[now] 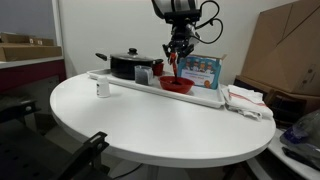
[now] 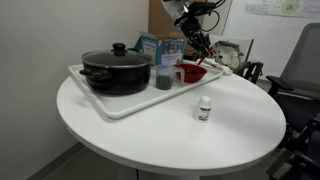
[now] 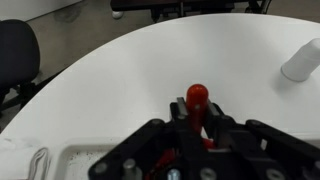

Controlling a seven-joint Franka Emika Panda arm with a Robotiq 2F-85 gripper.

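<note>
In the wrist view, a red handle [image 3: 197,97] stands up between the dark fingers of my gripper, which is shut on it. Seen from exterior view 1, my gripper [image 1: 174,54] is over the red bowl [image 1: 178,88], and the red utensil [image 1: 174,68] reaches down from it toward the bowl. The utensil's lower end cannot be made out. In exterior view 2 the bowl [image 2: 191,75] rests on the white tray [image 2: 140,99], partly behind a measuring cup.
A black lidded pot [image 2: 116,72], a dark grey container [image 2: 166,77] and a picture box [image 1: 200,72] crowd the tray. A folded towel [image 1: 248,101] lies at the tray's right end. One white bottle [image 1: 103,87] stands on the table, whose front is otherwise clear.
</note>
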